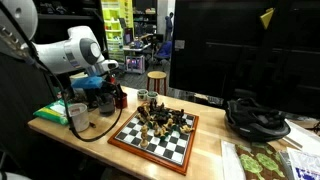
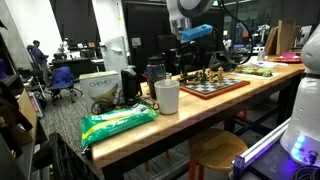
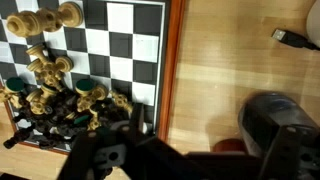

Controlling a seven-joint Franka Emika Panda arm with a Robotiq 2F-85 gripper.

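A black-and-white chessboard with a brown border lies on the wooden table. Pale pieces and dark pieces are heaped on part of it; several lie on their sides, green bases showing. My gripper is open above the table beside the board, its dark fingers along the bottom of the wrist view. No object shows between them. Under its right side are a dark, clear-rimmed round container and a red round thing, both partly covered by the gripper.
A white tub, a dark canister and a green bag stand near the table's end. A black bag lies beyond the board. A black cable plug rests on bare wood. Stools stand off the table.
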